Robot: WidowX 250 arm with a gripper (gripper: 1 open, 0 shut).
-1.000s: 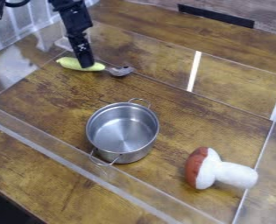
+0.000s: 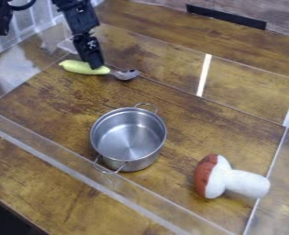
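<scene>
My gripper (image 2: 89,55) is at the upper left of the camera view, open, its fingertips just over a pale green oblong item (image 2: 81,67) lying on the wooden table (image 2: 61,165). A small metal utensil head (image 2: 126,74) lies just right of the green item; whether they are joined I cannot tell. A steel pot (image 2: 128,138) with two wire handles stands at the centre. A white object with a red-brown end (image 2: 232,179), possibly a toy mushroom, lies at the lower right.
The table's back right and the area left of the pot are clear. Pale strips run across the table and along its edges.
My gripper has shifted very slightly over the green item. The pot and the white object have not moved.
</scene>
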